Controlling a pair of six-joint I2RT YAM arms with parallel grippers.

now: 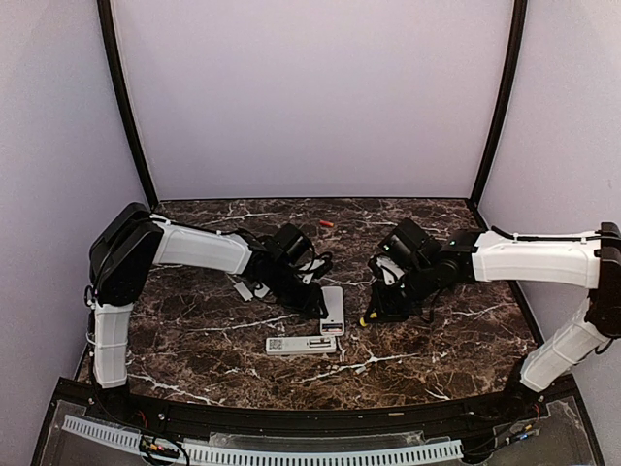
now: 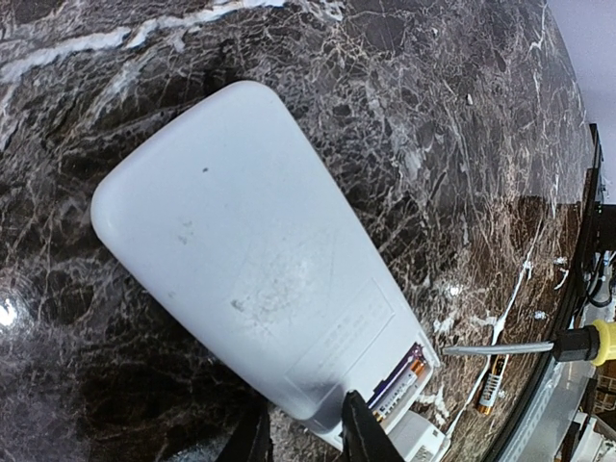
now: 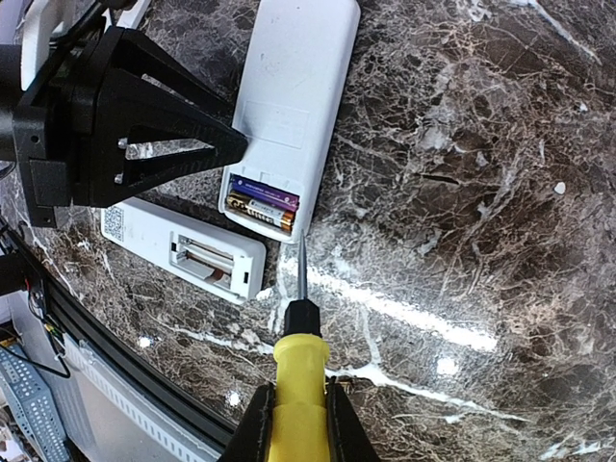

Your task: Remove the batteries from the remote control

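Note:
A white remote control (image 3: 289, 106) lies back up with its battery bay uncovered. Inside sit a purple battery (image 3: 266, 192) and a black, white and orange battery (image 3: 260, 211). At the remote's long left edge is my left gripper, slightly open; its fingertips are at the side close to the bay, and contact is hard to judge. My right gripper is shut on the yellow handle of a screwdriver (image 3: 300, 361). The screwdriver's metal tip points at the remote's bay-end corner; whether it touches cannot be told.
A second white remote (image 3: 144, 229) with an empty bay lies crosswise just in front. A loose battery (image 2: 492, 385) rests near the front edge. White pieces (image 1: 243, 290) lie in front of the left arm, a red item (image 1: 326, 223) farther back. The right side of the table is clear.

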